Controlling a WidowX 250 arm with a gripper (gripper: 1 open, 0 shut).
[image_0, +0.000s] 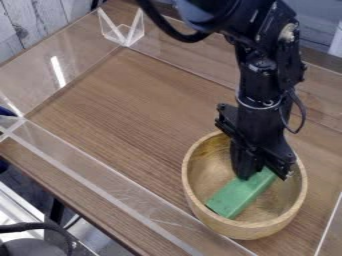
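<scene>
My black gripper points down into a round wooden bowl at the lower right. A green oblong block lies tilted along the bottom of the bowl, its upper end under my fingers. My gripper looks shut, its tips at that upper end; whether anything sits between them is hidden.
A wooden table fills most of the view, clear at the upper left and middle. Clear plastic strips run along its front left edge and at the right. A small clear bracket stands at the back left. A dark cable curves at the bottom left.
</scene>
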